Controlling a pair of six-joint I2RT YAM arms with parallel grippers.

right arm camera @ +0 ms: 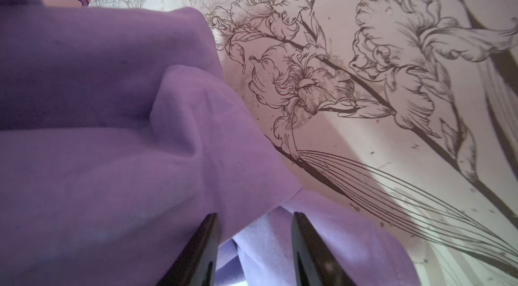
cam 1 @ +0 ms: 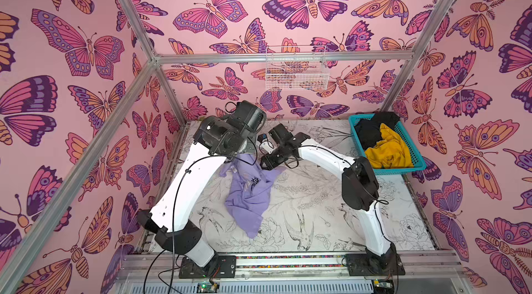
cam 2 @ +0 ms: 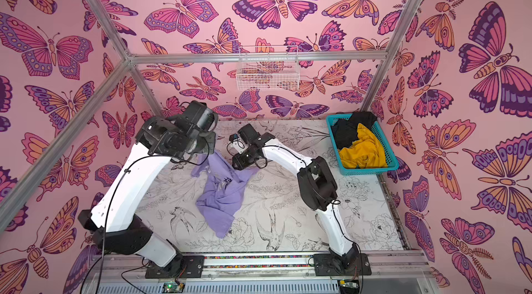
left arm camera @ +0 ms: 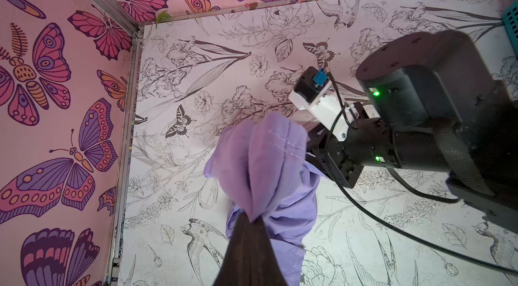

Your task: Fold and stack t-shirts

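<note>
A purple t-shirt (cam 1: 247, 199) with a small dark print hangs bunched from its upper end, its lower part trailing over the table. In the left wrist view my left gripper is shut on a pinch of the purple cloth, which bulges above the fingertips. My right gripper stands open beside the raised shirt. A fold edge and a flap of the purple t-shirt (right arm camera: 334, 237) lie just behind and between its fingers; whether they touch cannot be told. From above, the left arm hides the gripped part of the shirt.
A teal basket (cam 1: 419, 164) at the back right holds a black garment (cam 1: 365, 133) and a yellow garment (cam 1: 390, 150). A white wire rack (cam 1: 297, 76) hangs on the back wall. The table's middle and right front (cam 1: 327, 222) are clear.
</note>
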